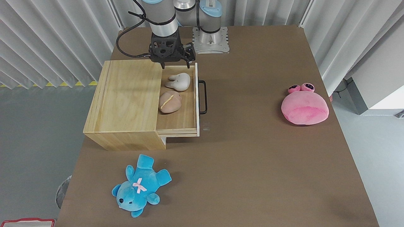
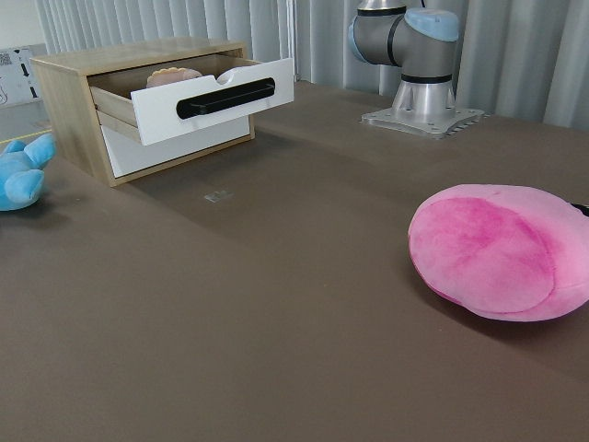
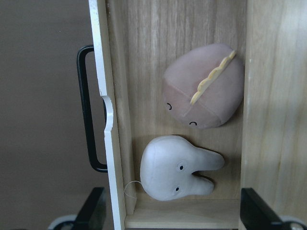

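Observation:
My gripper hangs over the back end of the pulled-out drawer of a light wooden cabinet. Its fingers are wide apart in the wrist view, open, with nothing between them. Inside the drawer lie a white tooth-shaped plush and a round pinkish-tan plush with a wavy yellow strip. The drawer's white front carries a black handle.
A pink plush with two eye bumps sits on the table at the right. A blue bear plush lies at the front left. The table's middle is clear.

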